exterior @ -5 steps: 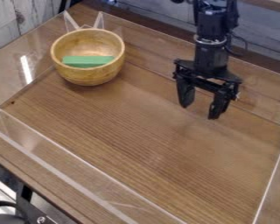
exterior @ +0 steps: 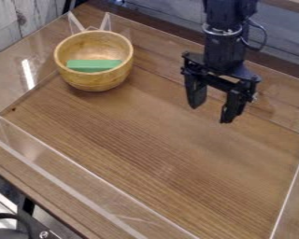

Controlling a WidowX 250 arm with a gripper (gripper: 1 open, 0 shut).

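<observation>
My black gripper (exterior: 219,91) hangs from the top over the right half of the wooden table, open, with its fingers spread low and no object visible between them. At the upper left a wooden bowl (exterior: 121,47) holds a green rectangular block (exterior: 92,65).
The table (exterior: 139,159) is bare across the middle and front. Pale edges run along its left and right sides, and some black cabling (exterior: 8,224) shows at the lower left corner.
The arm has shifted slightly and its shape in view differs a little from a second ago. The bowl and green block have not moved.
</observation>
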